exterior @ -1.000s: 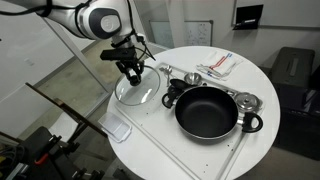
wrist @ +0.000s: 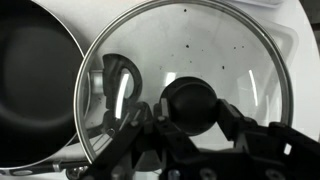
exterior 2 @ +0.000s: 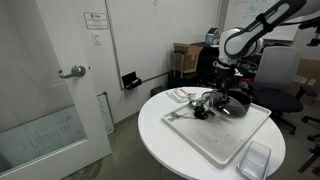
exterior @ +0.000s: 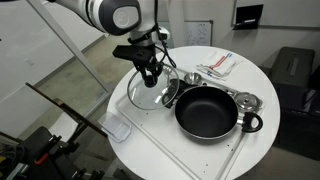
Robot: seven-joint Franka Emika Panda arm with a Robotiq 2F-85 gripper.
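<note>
A clear glass lid with a metal rim hangs over the tray, and my gripper is shut on its black knob. In the wrist view the lid fills the middle, the knob between the fingers. To the right of the lid in exterior view 1 sits a black frying pan, empty, its handle pointing right. The pan shows at the left of the wrist view. Through the glass, dark utensil handles can be made out.
Beneath everything is a white tray on a round white table. A clear plastic container stands at the left edge. A metal pot is right of the pan, and a striped cloth lies behind.
The arm has carried the lid to the right in exterior view 1, toward the pan. The lid's near edge now overlaps the dark utensils. Pan, tray and container have stayed put.
</note>
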